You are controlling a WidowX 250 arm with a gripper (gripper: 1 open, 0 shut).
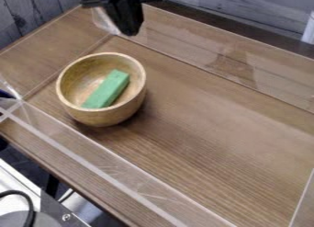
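A round wooden bowl point(123, 107) sits on the left part of the wooden table, holding a green rectangular block point(106, 89) that lies slanted inside. The black gripper point(128, 27) hangs at the top of the view, above and behind the bowl and apart from it, cut off by the frame's edge. It is dark, and its fingers are hard to make out; nothing shows held in it.
The wooden table point(223, 143) is clear to the right of the bowl and in front of it. Clear plastic edging runs along the table's sides. A white object point(308, 25) stands at the top right edge. Cables lie at the lower left.
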